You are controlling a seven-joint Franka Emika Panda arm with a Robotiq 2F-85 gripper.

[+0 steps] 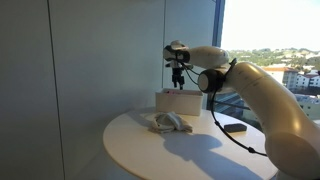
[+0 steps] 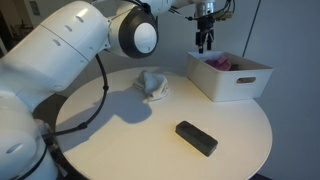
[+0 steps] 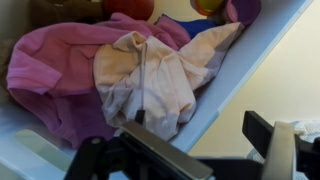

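My gripper point(image 1: 179, 86) hangs over the white bin point(image 1: 180, 104), its fingers pointing down. In the wrist view the gripper is open, with nothing held between its fingers; one side lies over the bin's interior and the other beyond its wall. A pale pink cloth point(image 3: 150, 80) and a darker pink cloth point(image 3: 55, 70) lie inside the bin. Outside it, a crumpled light cloth point(image 2: 152, 83) rests on the round table, and its edge shows at the right in the wrist view.
A dark oblong case point(image 2: 196, 137) lies on the white round table point(image 2: 120, 125). Red and purple round items point(image 3: 242, 10) sit in the bin beside the cloths. Much of the table's front is bare. A grey wall and a window stand behind.
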